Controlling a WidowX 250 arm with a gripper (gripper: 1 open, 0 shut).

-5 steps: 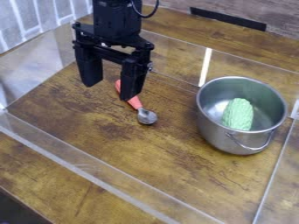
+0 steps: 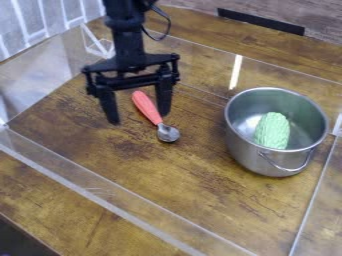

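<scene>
My black gripper [image 2: 134, 98] hangs over the left-centre of the wooden table, blurred, its fingers spread open with the red handle seen between them, lying on the table beyond. Just to its right a red-handled tool [image 2: 148, 108] with a round metal end lies on the wood, partly close behind the gripper. A steel pot [image 2: 247, 156] stands at the right with a pale green, ridged oblong object [image 2: 271, 132] inside it.
Clear, see-through low barriers edge the work area at the left, front and right. The wooden table [image 2: 147, 190] is bare in front of the tool and pot. A white grid structure is at the top left.
The arm has turned and shifted slightly, so more of the red handle shows. The tool and pot have stayed in place.
</scene>
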